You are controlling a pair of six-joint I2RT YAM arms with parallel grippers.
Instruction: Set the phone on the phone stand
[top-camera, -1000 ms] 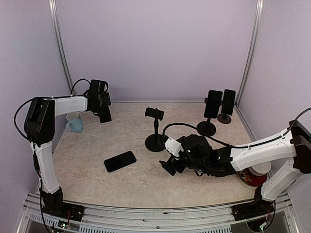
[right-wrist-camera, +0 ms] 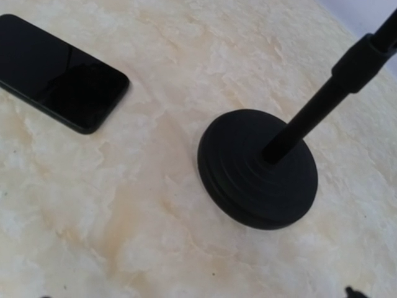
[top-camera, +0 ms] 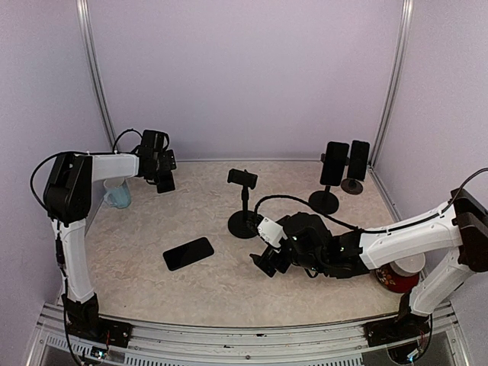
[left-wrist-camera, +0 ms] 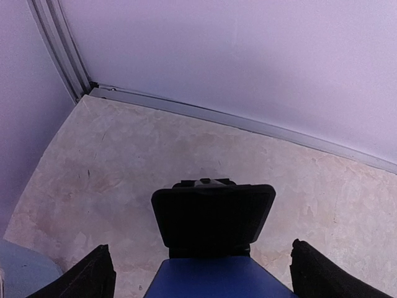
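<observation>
A black phone (top-camera: 188, 253) (right-wrist-camera: 59, 71) lies flat left of a stand (top-camera: 242, 225) (right-wrist-camera: 257, 180) with an empty-looking holder at centre. My left gripper (top-camera: 163, 164) is at the back left, over a dark upright item (top-camera: 165, 181); in the left wrist view a dark slab (left-wrist-camera: 212, 214) sits between and beyond its open fingers, above a blue surface (left-wrist-camera: 217, 279). My right gripper (top-camera: 271, 261) is low in front of the centre stand, fingertips barely visible at the right wrist view's bottom edge; the top view shows it open.
Two stands holding phones (top-camera: 335, 164) (top-camera: 358, 160) stand at the back right. A light blue mug (top-camera: 117, 197) is beside the left gripper, and a red jar (top-camera: 393, 278) is behind the right arm. The table's front middle is clear.
My left arm has shifted slightly toward the right. My right arm and the phone on the table have not moved.
</observation>
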